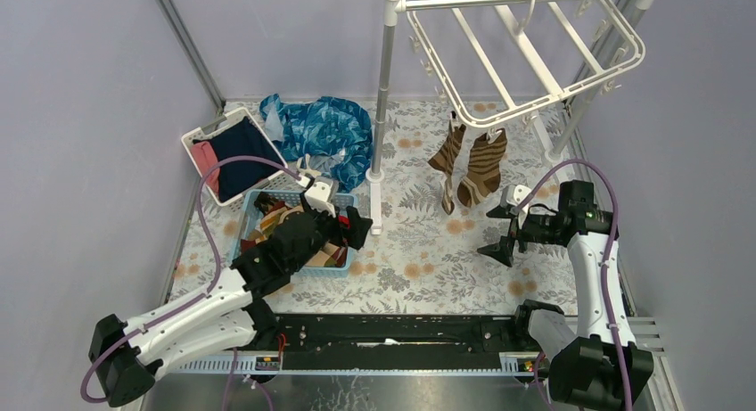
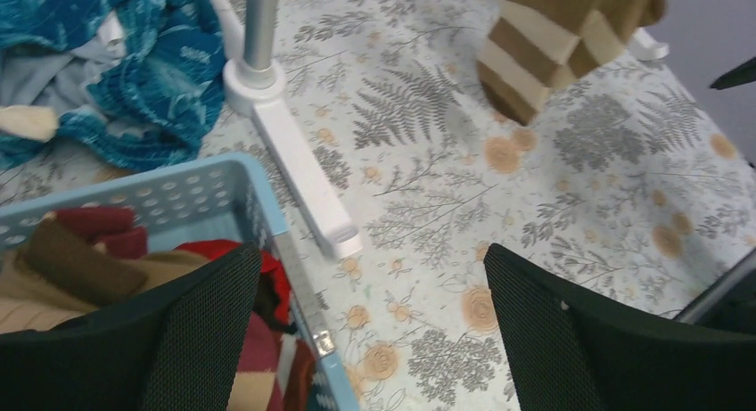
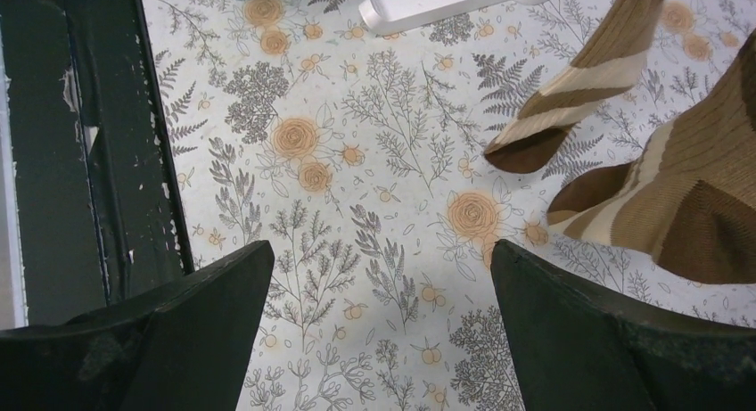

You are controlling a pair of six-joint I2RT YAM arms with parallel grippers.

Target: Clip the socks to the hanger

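Observation:
Two brown-and-tan striped socks (image 1: 484, 168) hang from the front edge of the white hanger (image 1: 553, 97), held at their tops and swinging free below. In the left wrist view a blurred part of the socks (image 2: 544, 45) shows at the top. Their lower ends (image 3: 660, 197) fill the upper right of the right wrist view. My left gripper (image 1: 358, 228) is open above the right side of the blue basket, its fingers (image 2: 571, 340) apart and empty. To the right of and below the socks, my right gripper (image 1: 493, 233) is open too, with nothing between its fingers.
The light-blue basket (image 2: 205, 175) holds several coloured socks. Behind it stand a white basket (image 1: 192, 139) with dark cloth and a crumpled blue bag (image 1: 325, 130). A rack post (image 1: 383, 99) rises between basket and socks. The middle floor is clear.

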